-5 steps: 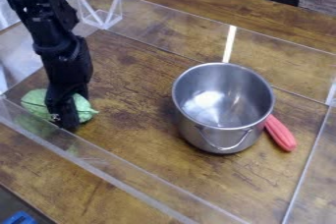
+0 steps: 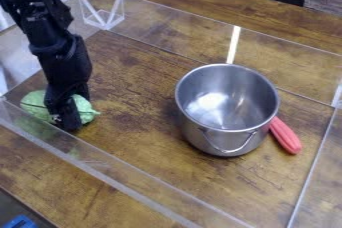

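A black gripper (image 2: 67, 107) on my arm is low at the left side of the wooden table, its fingers down on a crumpled green object (image 2: 40, 104), shut on it. The fingers partly hide the green object. A steel pot (image 2: 225, 102) with a handle stands right of centre, well apart from the gripper.
A red utensil (image 2: 286, 136) lies just right of the pot. Clear plastic panels or edges border the wooden work surface (image 2: 147, 172). A small blue item (image 2: 19, 222) is at the bottom left corner. The middle between gripper and pot is bare.
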